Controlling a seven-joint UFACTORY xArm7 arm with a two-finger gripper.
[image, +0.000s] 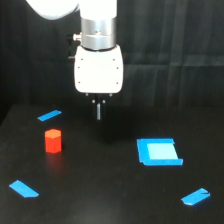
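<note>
A red block (53, 141) stands upright on the black table, left of centre. To the right, a white square (161, 151) lies flat with a blue tape border (144, 153) around it. My gripper (98, 110) points down from the white hand above the back of the table, apart from both. It is to the right of and farther back than the block. Its fingers are small and dark against the background, so whether they are apart or together does not show clearly.
Strips of blue tape lie at the back left (49, 115), front left (23, 189) and front right (195, 197). A black curtain (170, 60) hangs behind the table. The table between block and square is clear.
</note>
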